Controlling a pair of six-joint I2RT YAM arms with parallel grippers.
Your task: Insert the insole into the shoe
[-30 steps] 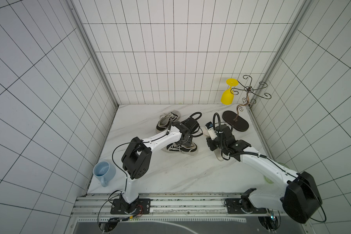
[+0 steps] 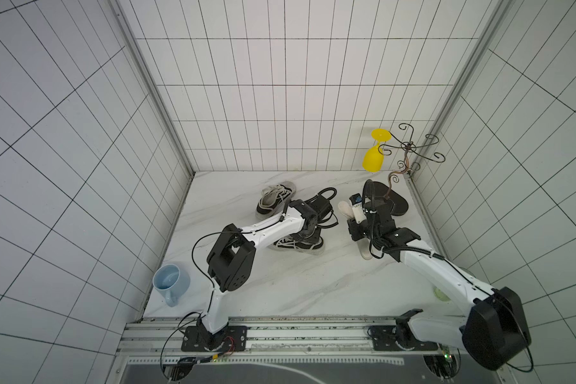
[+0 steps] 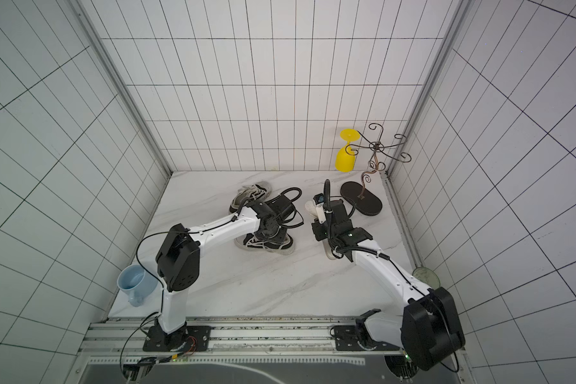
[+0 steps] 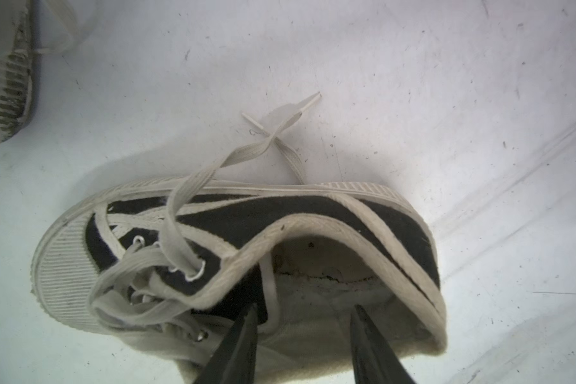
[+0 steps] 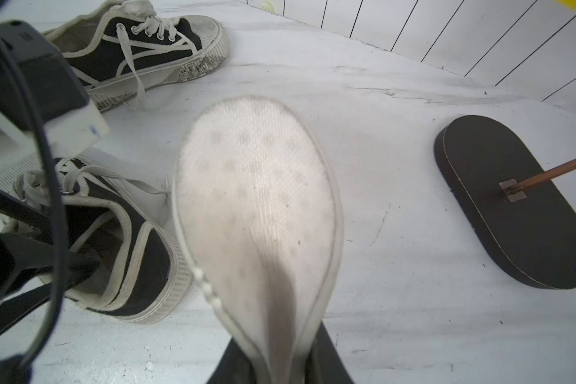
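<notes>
The near black-and-white shoe (image 4: 236,211) lies with its toe to the left and its opening facing up in the left wrist view. My left gripper is open over that opening, its fingers apart with nothing held between them. In the right wrist view a pale insole (image 5: 259,172) stands out lengthwise, its wide end away from me. My right gripper is shut on the insole's narrow part. The insole is clear of the shoe, to its right. A second shoe (image 2: 276,197) sits behind the first, with loose laces.
A dark oval base (image 5: 512,198) carries a curled metal rack (image 2: 408,147) with a yellow goblet (image 2: 373,158) hung on it, back right. A blue mug (image 2: 171,282) is at the front left. The front middle is bare.
My right arm has shifted a little to the right, carrying the insole away from the shoe. The left arm has edged slightly right over the near shoe. Both shoes look unmoved.
</notes>
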